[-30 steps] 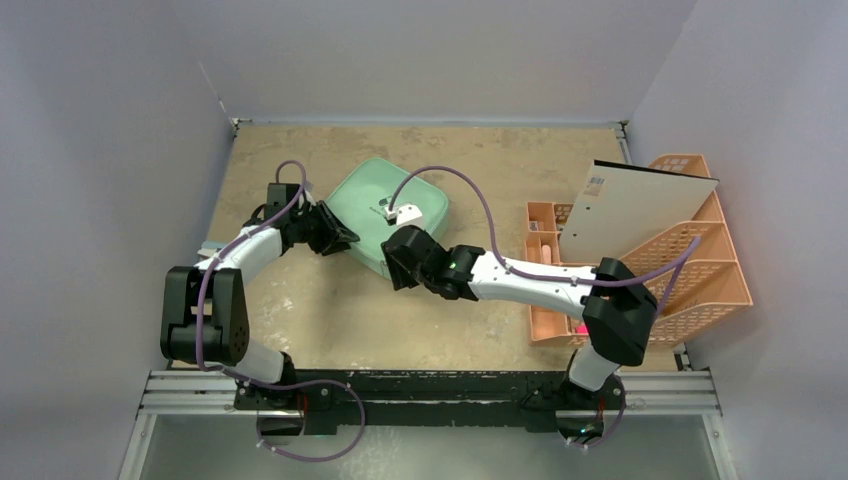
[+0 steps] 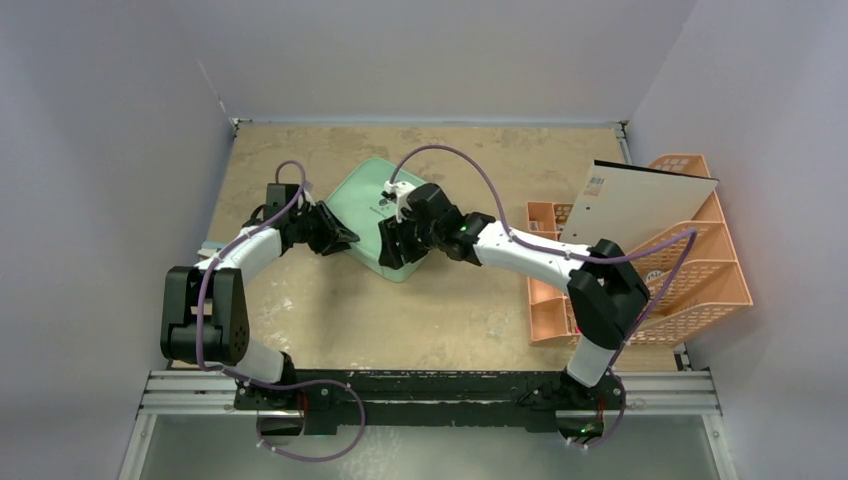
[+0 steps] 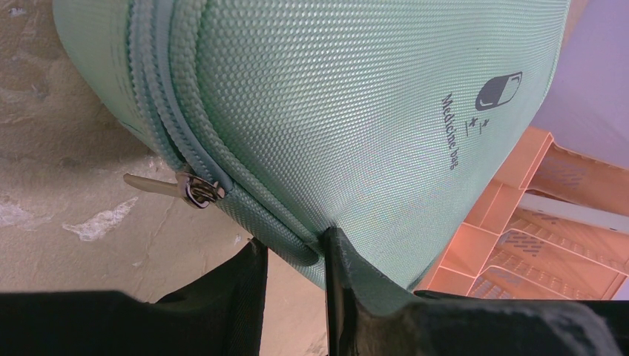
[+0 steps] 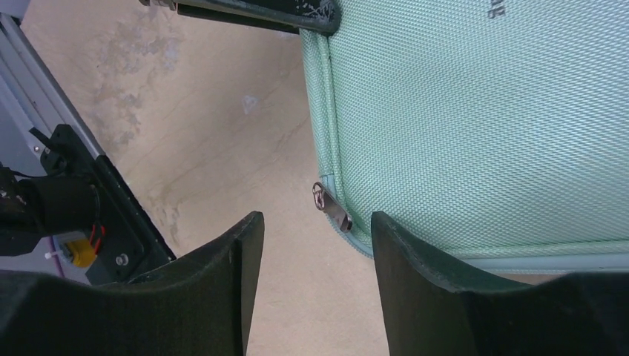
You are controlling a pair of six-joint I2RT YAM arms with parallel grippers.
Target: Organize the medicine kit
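Observation:
The mint green medicine bag (image 2: pixel 355 200) lies tilted on the table, its printed lid and zipper in close view of the left wrist camera (image 3: pixel 386 111). My left gripper (image 2: pixel 335 238) is at the bag's left corner, fingertips on the zipped edge; whether it grips the fabric is unclear. A zipper pull (image 3: pixel 196 189) lies just above it. My right gripper (image 2: pixel 390 250) is over the bag's front part, open, with a second zipper pull (image 4: pixel 332 208) between and beyond its fingertips.
An orange organizer (image 2: pixel 700 280) with compartments and a white board (image 2: pixel 610 210) leaning in it stands at the right. The table is clear at the front middle and back.
My right gripper and arm have moved up toward the back of the table over the bag. The left arm stays where it was.

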